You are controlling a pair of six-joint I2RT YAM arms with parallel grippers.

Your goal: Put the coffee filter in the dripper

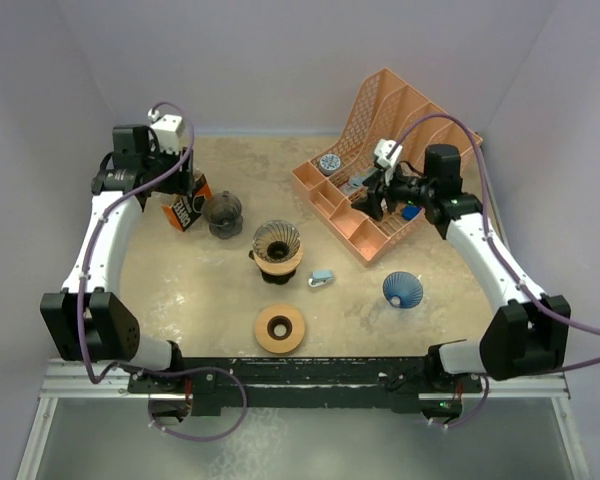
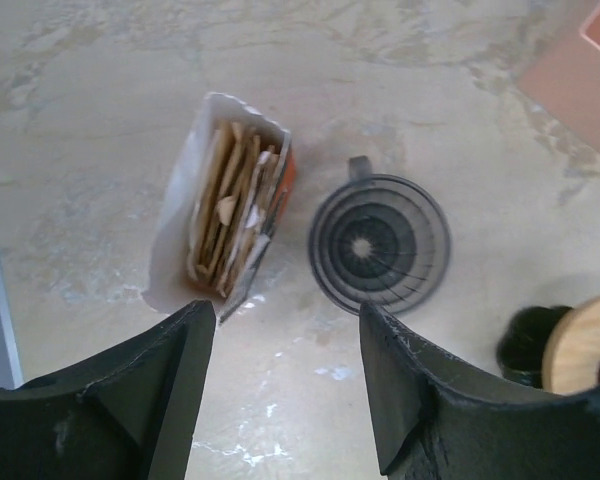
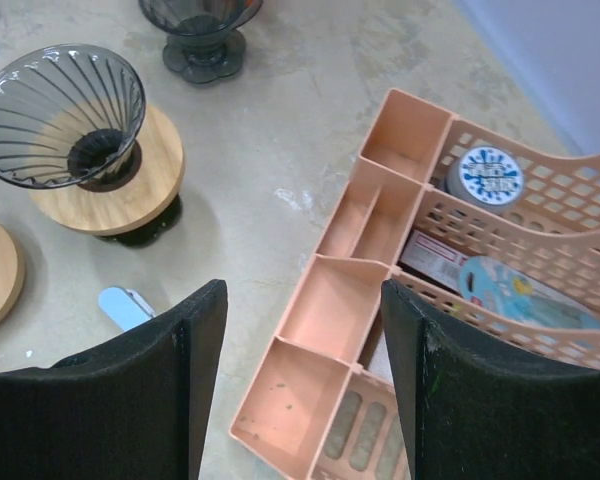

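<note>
A grey ribbed dripper (image 1: 277,237) sits on a wooden ring stand in the middle, also at upper left in the right wrist view (image 3: 62,100). A box of folded filters (image 2: 230,210) stands at the back left beside a dark cup (image 2: 378,240). My left gripper hangs open above them with nothing between its fingers. My right gripper is over the pink organizer, its fingers apart and empty. A blue ribbed cone (image 1: 402,289) lies at the front right.
The pink organizer (image 1: 365,236) fills the back right. A wooden ring (image 1: 280,329) lies near the front edge, and a small light-blue object (image 1: 320,277) sits right of the dripper. Left front table is clear.
</note>
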